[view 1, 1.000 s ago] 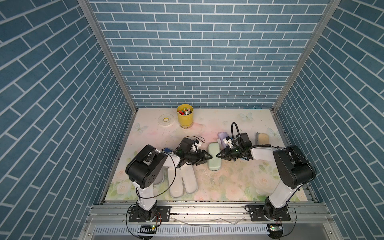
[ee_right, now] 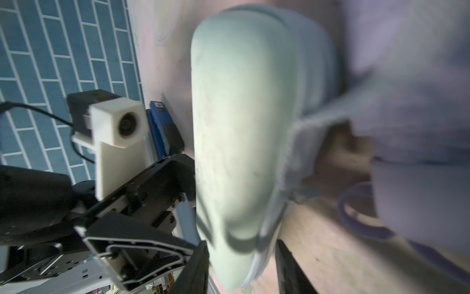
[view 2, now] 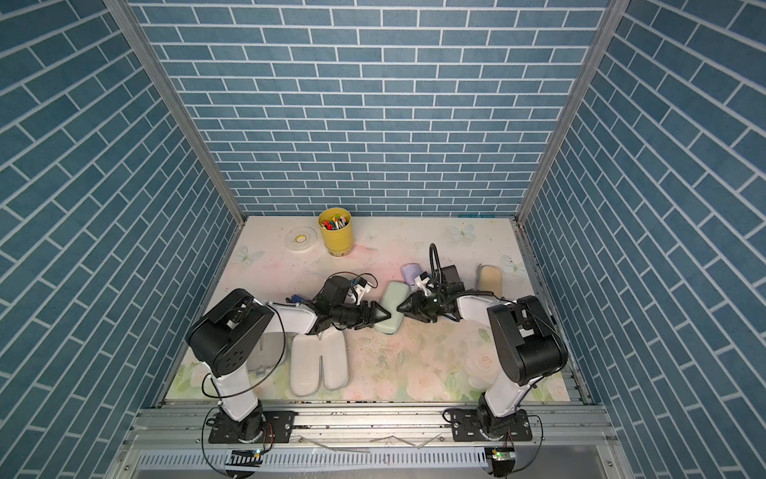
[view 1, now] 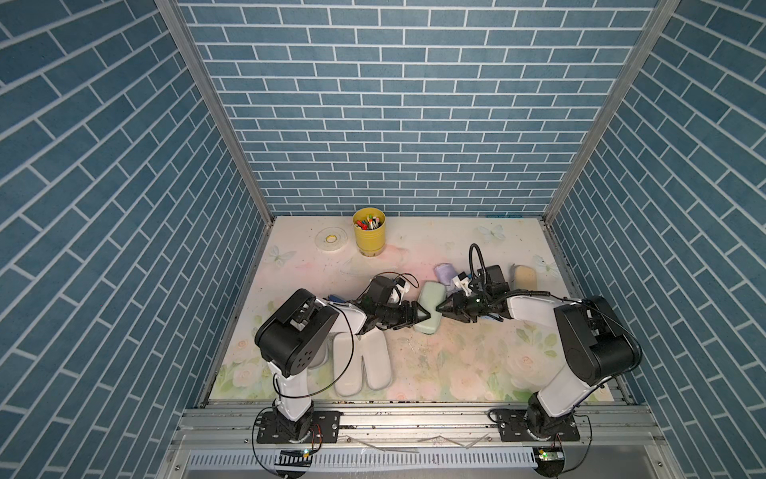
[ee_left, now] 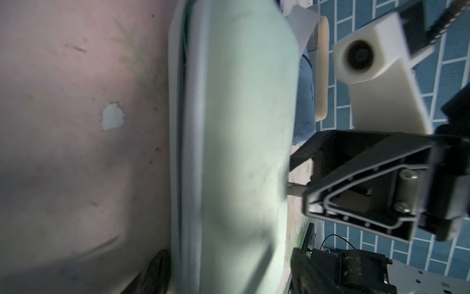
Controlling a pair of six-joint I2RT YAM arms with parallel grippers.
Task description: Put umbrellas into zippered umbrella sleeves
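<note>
A mint-green zippered sleeve lies on the table between my two grippers, its zipper running along the side in both wrist views. My left gripper is at its left side, fingertips open around its near end. From the right, my right gripper stands open at the sleeve, its fingertips at one end in the right wrist view. A lavender fabric item lies behind them. Blue items behind both arms are partly hidden.
Two pale open case halves lie at the front left. A yellow cup of pens and a white roll stand at the back left. A beige case is at the right. The front middle-right is clear.
My left gripper has moved right, to the green sleeve. The sleeve is now slightly tilted, its top leaning right. The right gripper has shifted slightly.
</note>
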